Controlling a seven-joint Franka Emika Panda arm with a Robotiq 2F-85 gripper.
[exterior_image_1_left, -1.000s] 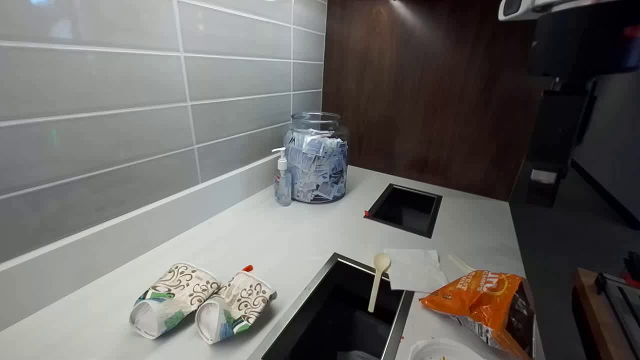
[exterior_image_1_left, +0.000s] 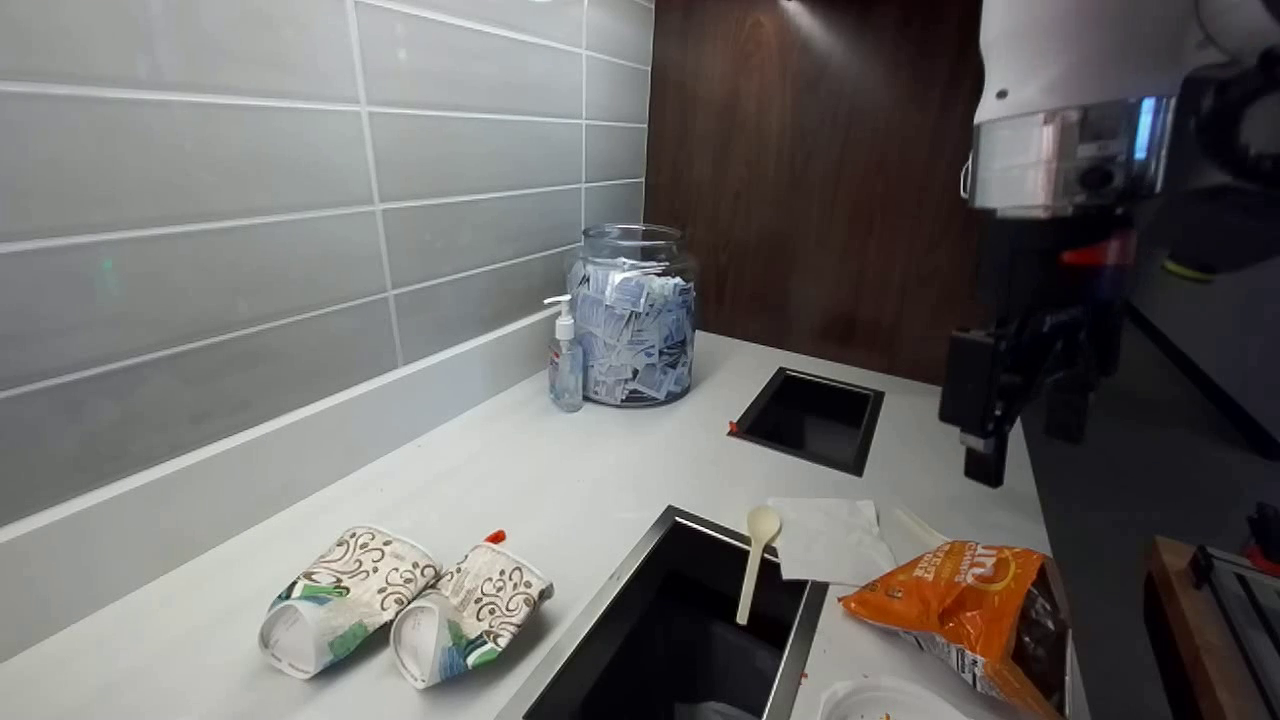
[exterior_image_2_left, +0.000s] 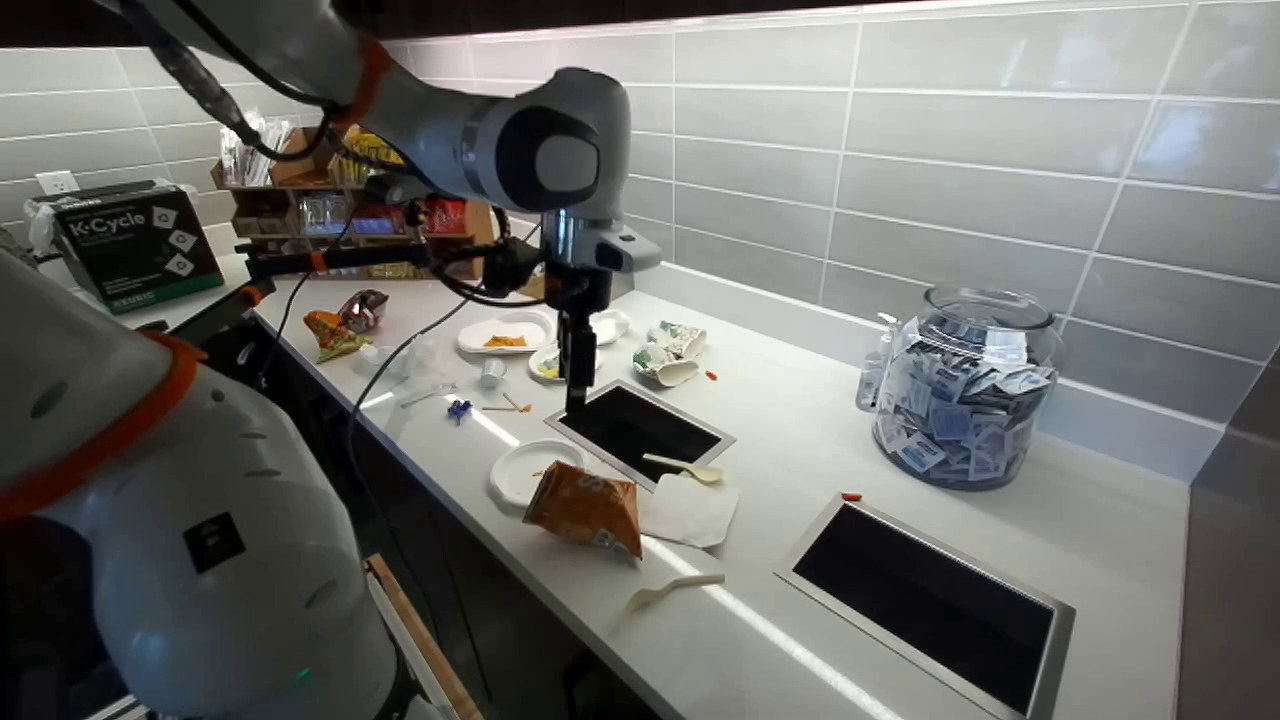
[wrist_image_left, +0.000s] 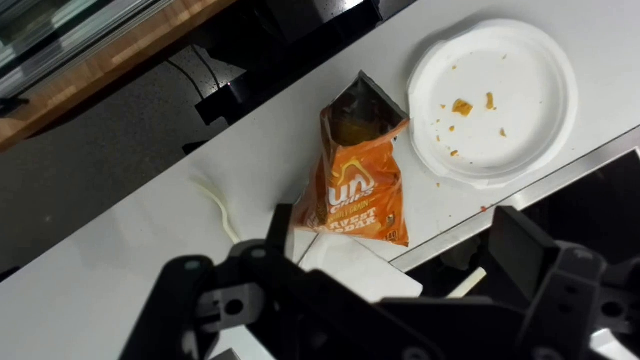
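Note:
My gripper is open and empty, its two fingers wide apart in the wrist view. It hangs above the counter, clear of everything below. An open orange chip bag (wrist_image_left: 364, 192) lies beyond the fingertips, its dark mouth turned away. Beside the bag is a white plate (wrist_image_left: 510, 135) with a few orange crumbs. A white napkin (exterior_image_1_left: 828, 540) lies flat by the near bin opening, and a pale spoon (exterior_image_1_left: 753, 558) reaches from it over the opening's edge. Two crumpled patterned paper cups (exterior_image_1_left: 348, 594) lie on their sides. A second pale utensil (exterior_image_2_left: 674, 590) rests near the counter's front edge.
Two dark rectangular openings (exterior_image_2_left: 924, 606) with metal frames are set in the counter. A big glass jar of packets (exterior_image_2_left: 966, 402) and a pump bottle (exterior_image_1_left: 565, 366) stand by the tiled wall. More plates and scraps lie farther along, before a snack rack (exterior_image_2_left: 348, 210).
In exterior view 1, the arm and gripper have swung leftward over the counter and the gripper's fingers now hang lower. The bag, napkin, spoon and cups have not moved.

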